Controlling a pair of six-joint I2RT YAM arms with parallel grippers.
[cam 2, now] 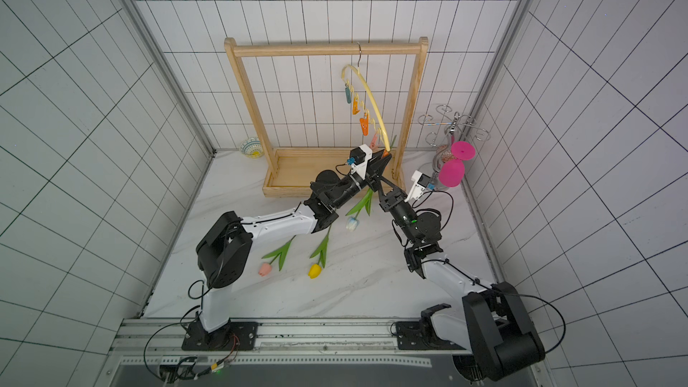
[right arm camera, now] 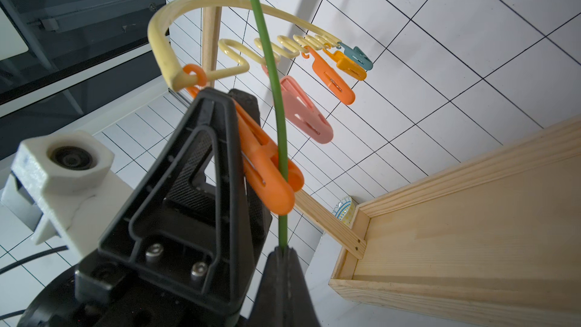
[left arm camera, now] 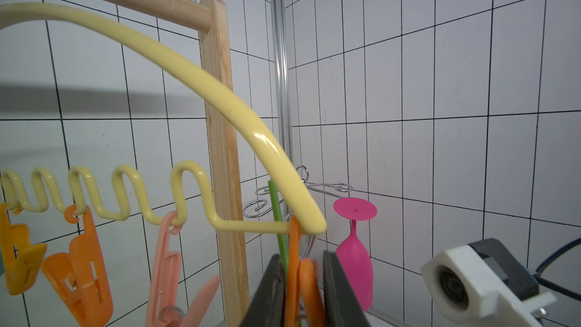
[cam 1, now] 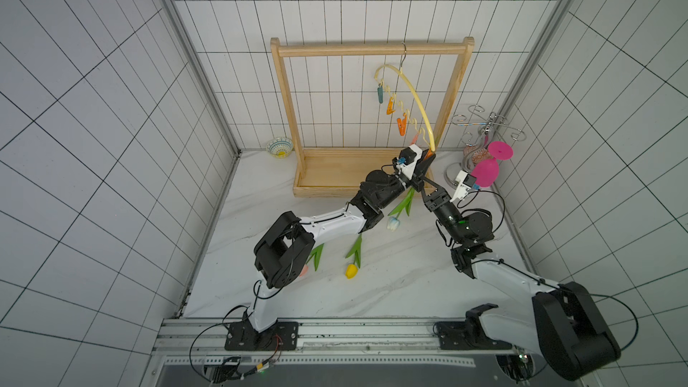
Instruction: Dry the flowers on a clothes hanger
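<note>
The yellow hanger (left arm camera: 242, 115) hangs from the wooden rack (cam 1: 337, 50) with colored clips along it. My left gripper is shut on the orange clip (right arm camera: 266, 169) at the hanger's right end. Just beside it my right gripper is shut on a thin green stem (right arm camera: 275, 97), which rises upright alongside that clip, past the hanger. A white tulip (cam 1: 393, 222) hangs head down below the grippers. A pink tulip (cam 2: 264, 269) and a yellow tulip (cam 1: 351, 271) lie on the table.
A metal stand (cam 2: 453, 123) with one pink cup hung upside down (cam 1: 484, 172) stands at the back right. A patterned bowl (cam 1: 279, 147) sits left of the rack. The table is clear at the front right. Both arms are close together before the rack's right side.
</note>
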